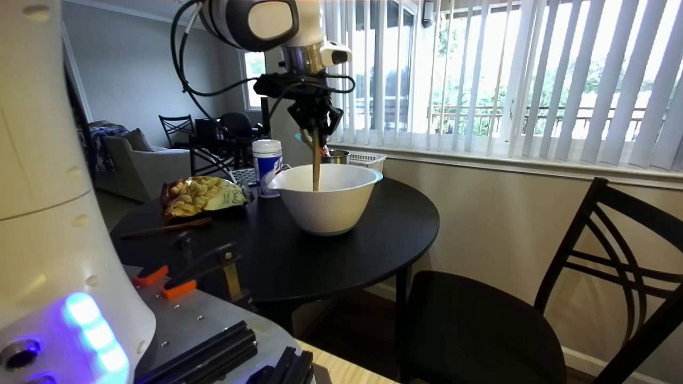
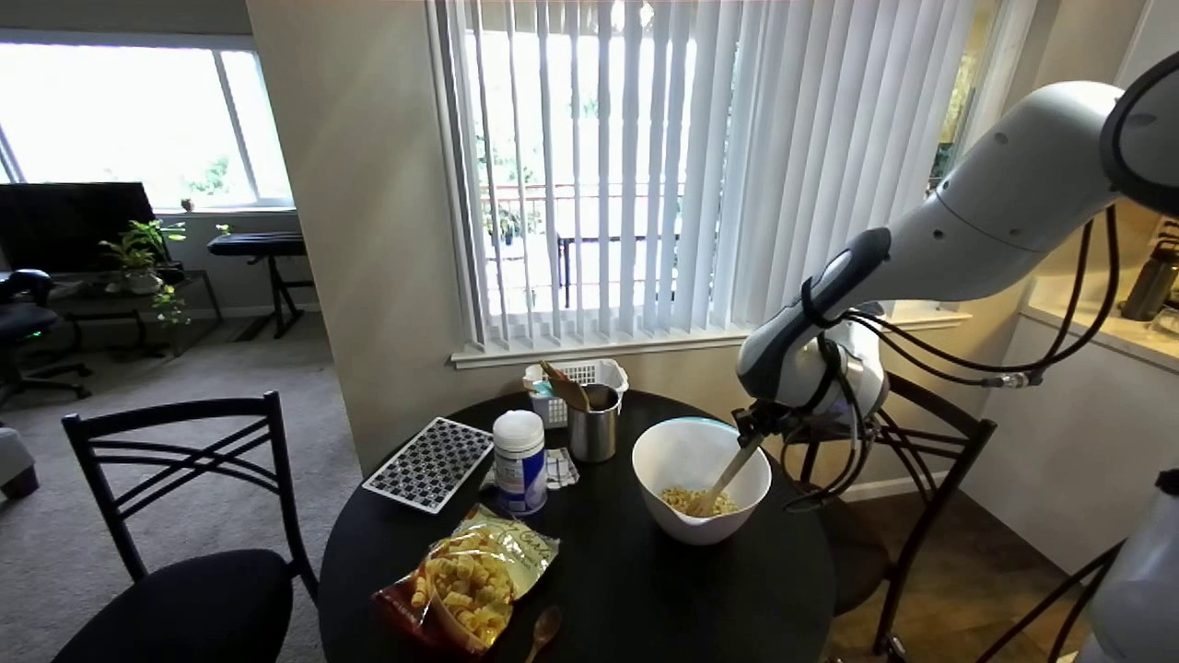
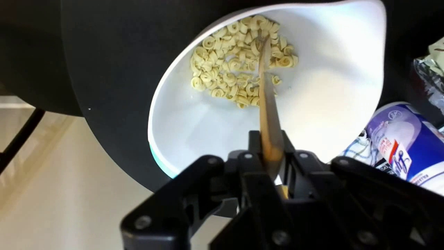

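Observation:
My gripper is shut on the handle of a wooden spoon [image 3: 268, 104], which slants down into a white bowl [image 3: 195, 127]. The spoon's lower end sits among small curled pasta pieces [image 3: 229, 79] gathered on one side of the bowl floor; its very tip is partly hidden by them. From the window-facing view the bowl [image 2: 671, 444] stands upright on the round black table, with the gripper [image 2: 752, 431] above its right rim. Exterior view 1 shows the spoon [image 1: 316, 157] nearly vertical, its end hidden behind the bowl wall.
A blue-and-white wipes canister [image 2: 519, 470], a steel utensil pot [image 2: 594, 425] and a white basket [image 2: 549, 409] stand left of the bowl. An opened snack bag [image 2: 475, 586] and another wooden spoon [image 2: 544, 630] lie toward the front. Bare table [image 1: 397, 217] lies right of the bowl.

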